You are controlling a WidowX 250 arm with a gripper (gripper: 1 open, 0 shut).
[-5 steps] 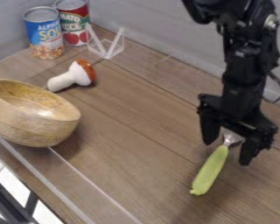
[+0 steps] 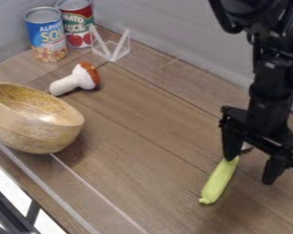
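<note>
My black gripper (image 2: 252,154) is open at the right side, low over the table, its fingers astride the upper end of a pale yellow-green elongated object (image 2: 218,184) lying on the wood. That object's metallic-looking far end is mostly hidden behind the gripper. I cannot tell whether the fingers touch it or the table.
A wooden bowl (image 2: 33,121) sits at the left. Behind it lie a white-and-orange object (image 2: 76,80), two cans (image 2: 48,37) and a small white wire-like frame (image 2: 110,46) along the wall. The middle of the table (image 2: 136,146) is clear.
The gripper has moved rightward by a small amount over the last second, now covering more of the metallic end. The objects on the table look unmoved.
</note>
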